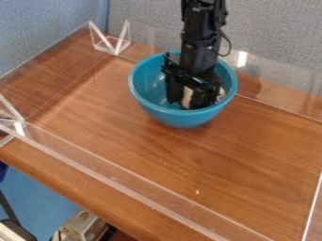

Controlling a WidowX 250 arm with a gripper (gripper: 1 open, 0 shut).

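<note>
My black gripper [191, 87] reaches down from the top into a teal bowl [165, 107] on the wooden table [176, 174]. Its fingers are lowered inside the bowl around a light round object [217, 94], of which only small parts show behind the dark fingers. I cannot tell whether the fingers touch or hold it.
The wooden table is bare in front and to the left of the bowl. A clear plastic frame [111, 40] stands at the back left corner. Grey panels border the back and left, and clear strips run along the edges.
</note>
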